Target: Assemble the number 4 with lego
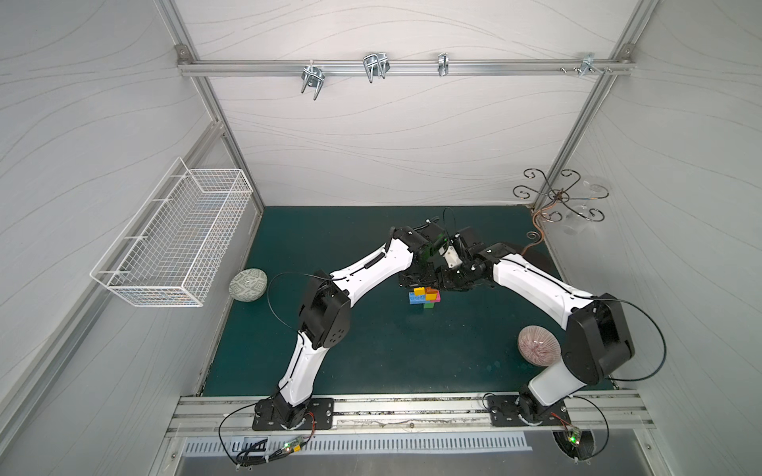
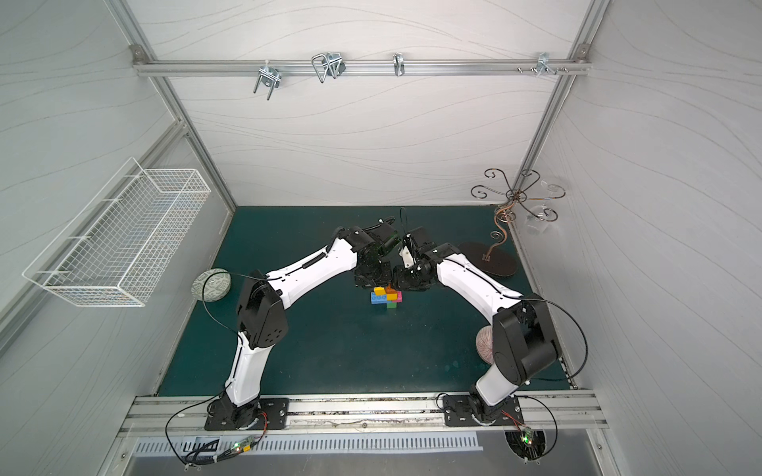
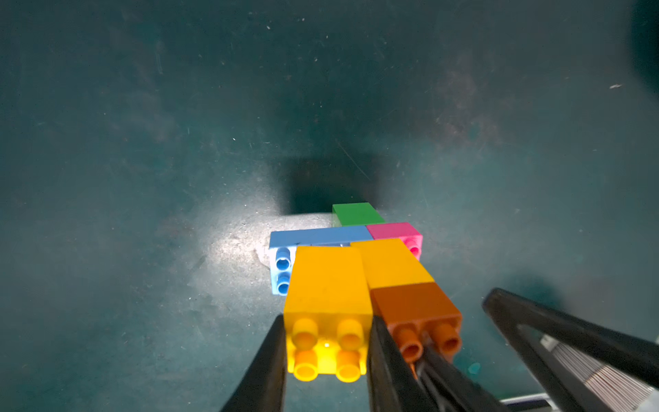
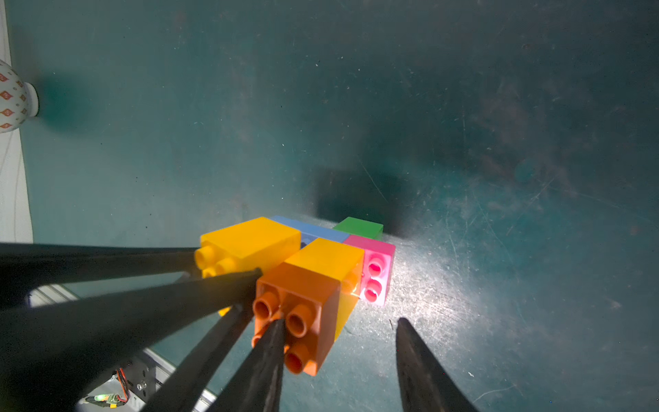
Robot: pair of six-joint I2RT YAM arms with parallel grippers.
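The left wrist view shows a yellow brick (image 3: 325,281), studs facing the camera, with my left gripper shut on its sides. Close against its right side stands a yellow brick topped by an orange brick (image 3: 416,305). Beneath these are a blue brick (image 3: 319,237), a pink brick (image 3: 394,230) and a green brick (image 3: 355,213). In the right wrist view the held yellow brick (image 4: 250,243) sits close against the orange-topped stack. My right gripper is open, its left finger beside the orange brick (image 4: 298,309), with nothing gripped.
Both arms meet closely over the lego in the middle of the green table (image 1: 357,357). A pink bowl (image 1: 539,346) stands at the right, a patterned bowl (image 1: 247,285) at the left. The front of the table is clear except for the pink bowl at the right.
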